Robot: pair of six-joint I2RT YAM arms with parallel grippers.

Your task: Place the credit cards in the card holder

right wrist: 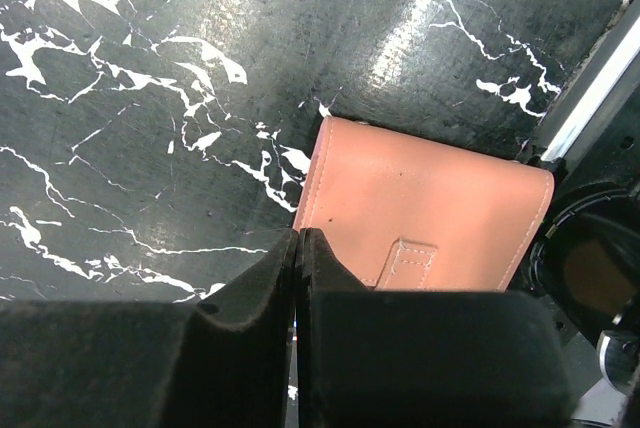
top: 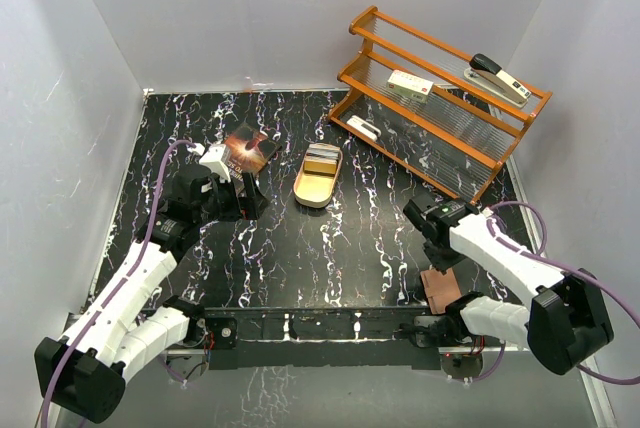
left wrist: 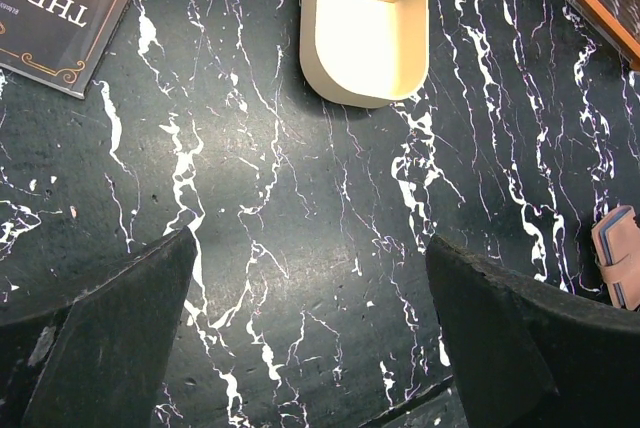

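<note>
The closed pinkish-brown card holder (top: 440, 289) lies flat at the table's front right; its flap and strap tab show in the right wrist view (right wrist: 430, 193). My right gripper is shut, its tips at the near left edge of the holder as seen in that view, with nothing visible between them. Several cards (top: 321, 159) stand in the back part of the cream tray (top: 314, 188) in the middle of the table. To the left of that tray, my left gripper is open over bare table, empty.
A slanted wooden rack (top: 430, 118) holds a stapler (top: 498, 79), a small box (top: 409, 85) and a white item (top: 364, 127) at the back right. A dark book (top: 248, 148) lies at the back left. The table's front middle is clear.
</note>
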